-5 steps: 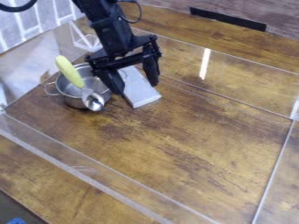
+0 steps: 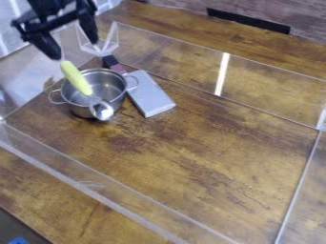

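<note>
My gripper point(image 2: 46, 29) is at the top left, open, dark and blurred, raised clear of a steel pot point(image 2: 112, 88). A pale yellow-green object point(image 2: 76, 80) stands tilted in the pot, with a round metal end point(image 2: 99, 109) at its lower right. A light grey slab point(image 2: 149, 94) lies on the wooden table just right of the pot, beside a dark-handled item point(image 2: 111, 63) partly behind the pot.
The wooden table point(image 2: 216, 172) is bare across the centre, right and front. Clear panels or edges run along the left and right, with a white strip point(image 2: 223, 73) at the back right.
My gripper has moved up and to the left, away from over the pot and grey slab, uncovering both. The objects on the table look unmoved.
</note>
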